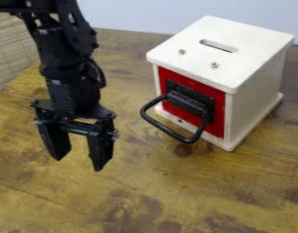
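A black robot gripper (77, 146) hangs over the wooden table at the left, its two fingers pointing down and standing apart with nothing between them. To its right stands a white wooden box (254, 91) with a slot and two small screws on top. Its red front panel (173, 84) carries a black block with a black loop handle (158, 122), which sticks out toward the gripper, apart from it.
The wooden table (176, 200) is bare in front and between arm and box. A white wall is behind, and a woven mat (7, 59) is at the back left.
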